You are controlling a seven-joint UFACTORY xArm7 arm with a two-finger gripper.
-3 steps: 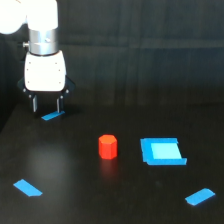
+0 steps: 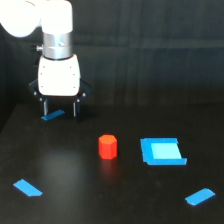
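A red hexagonal block stands on the dark table, left of a square outline of blue tape with a pale middle. The white robot gripper hangs at the back left above a short blue strip, its dark fingers apart with nothing seen between them, well away from the red block.
Short blue tape strips lie at the front left and front right. The rest of the dark table is clear.
The gripper has moved to the right and slightly lower. The red block and the tape marks have not moved.
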